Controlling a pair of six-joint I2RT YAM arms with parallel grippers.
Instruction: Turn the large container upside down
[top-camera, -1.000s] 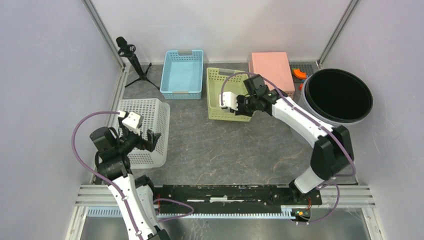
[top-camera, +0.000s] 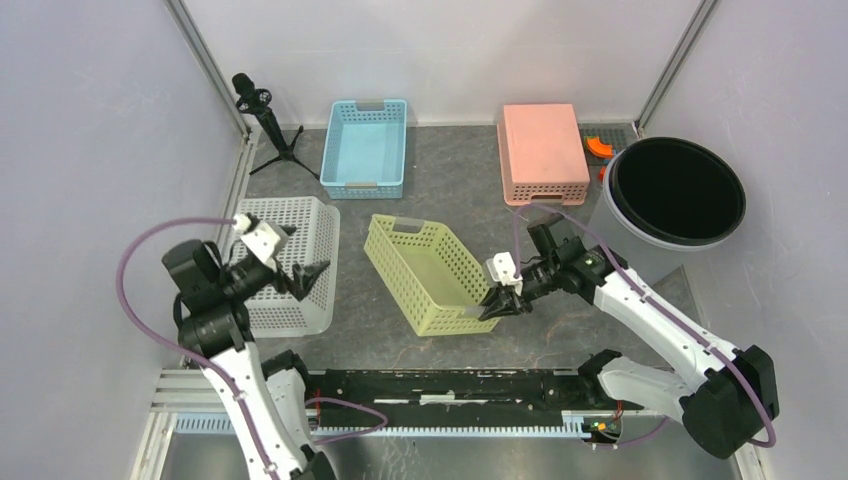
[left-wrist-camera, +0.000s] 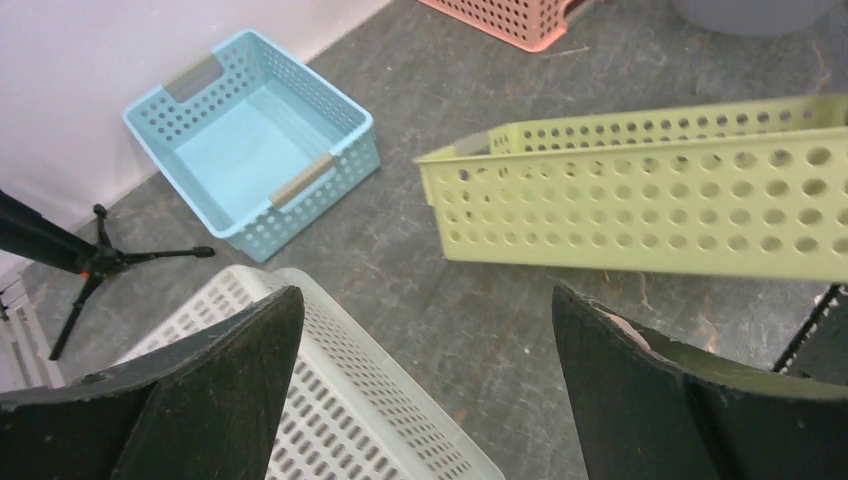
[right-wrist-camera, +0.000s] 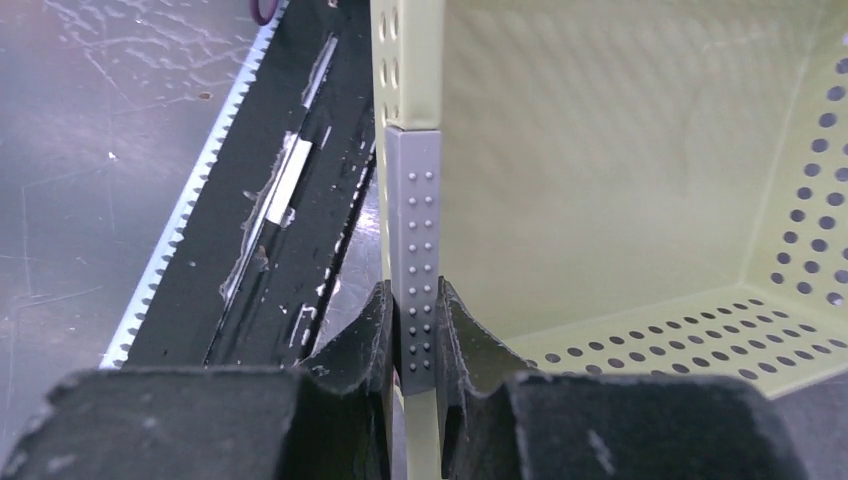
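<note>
The yellow-green basket (top-camera: 432, 275) is right side up, its open top facing the top camera, and turned at an angle in mid-table. My right gripper (top-camera: 488, 310) is shut on its near end; in the right wrist view the fingers (right-wrist-camera: 462, 370) pinch the rim at the grey handle strip (right-wrist-camera: 415, 215). My left gripper (top-camera: 300, 280) stands open over the white basket (top-camera: 325, 265), which lies bottom up on the left. Nothing is between the left fingers; the yellow-green basket (left-wrist-camera: 640, 210) is in front of them, apart.
A blue basket (top-camera: 362, 187) stands open side up at the back, beside a black tripod (top-camera: 283, 150). An upturned pink basket (top-camera: 545, 150) and a large bin (top-camera: 650, 240) take up the back right. Bare floor lies between the white and yellow-green baskets.
The right gripper has drawn the yellow-green basket from the back toward the front, and the basket has turned at an angle. The left gripper has shifted slightly.
</note>
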